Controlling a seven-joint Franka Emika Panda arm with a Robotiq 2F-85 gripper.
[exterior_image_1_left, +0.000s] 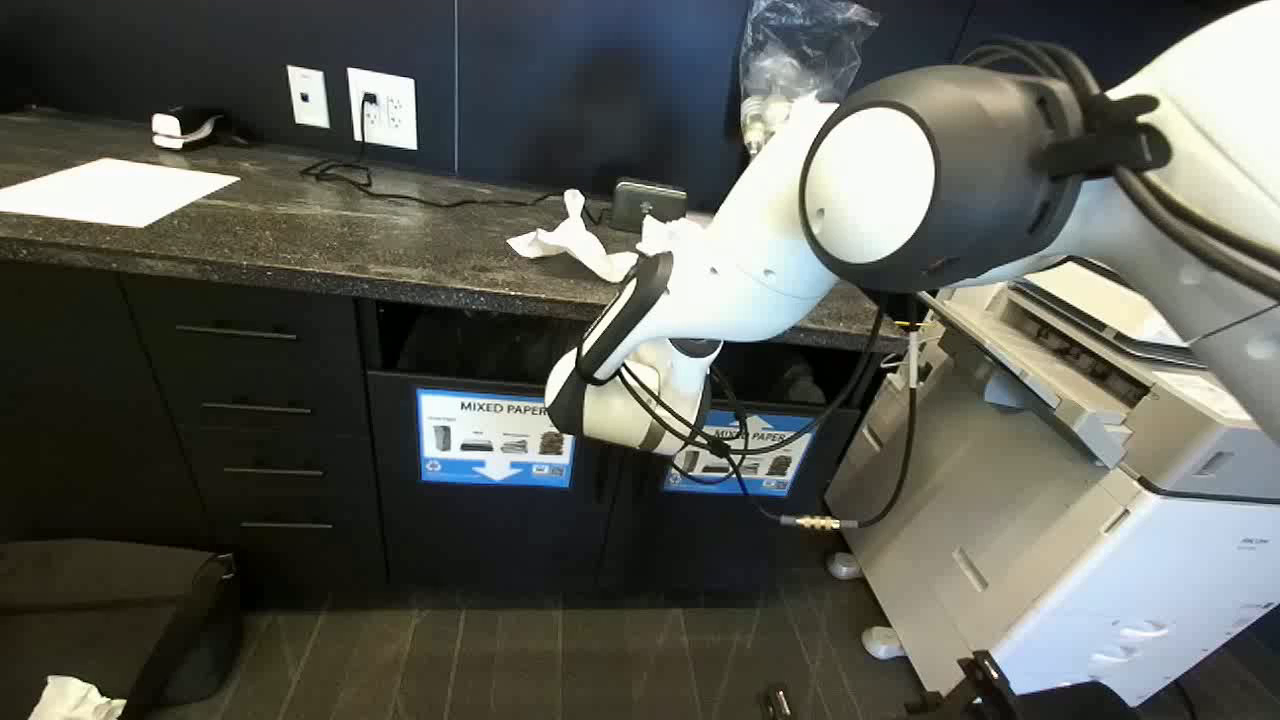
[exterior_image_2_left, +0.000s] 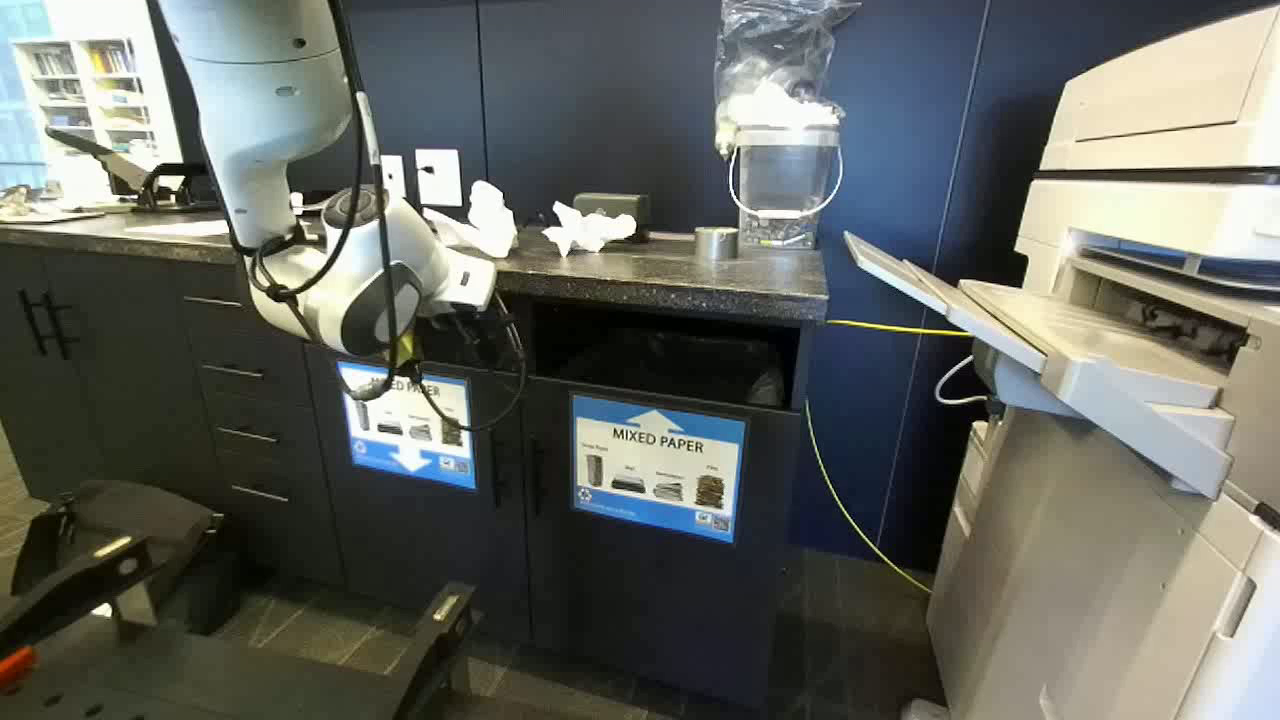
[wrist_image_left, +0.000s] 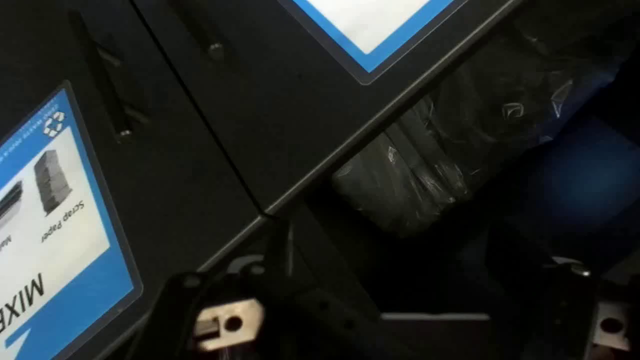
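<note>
My gripper stands open in the wrist view, its fingers (wrist_image_left: 231, 324) far apart and nothing visible between them. It hangs in front of the cabinet, close to the upper opening; in exterior view 2 the gripper (exterior_image_2_left: 480, 338) is small and dark, and in exterior view 1 the arm hides it. Within the opening is a bin lined with a black bag (wrist_image_left: 414, 174). On the countertop above lie two crumpled white papers, one paper (exterior_image_2_left: 489, 222) behind the arm and another paper (exterior_image_2_left: 588, 228) farther right.
A dark box (exterior_image_1_left: 648, 205), a metal tin (exterior_image_2_left: 716, 244) and a clear bucket (exterior_image_2_left: 786, 174) stand on the counter (exterior_image_2_left: 672, 270). A printer (exterior_image_1_left: 1056, 480) is to the right. Cables hang from the arm. Flat white paper (exterior_image_1_left: 108, 190) lies at the counter's left.
</note>
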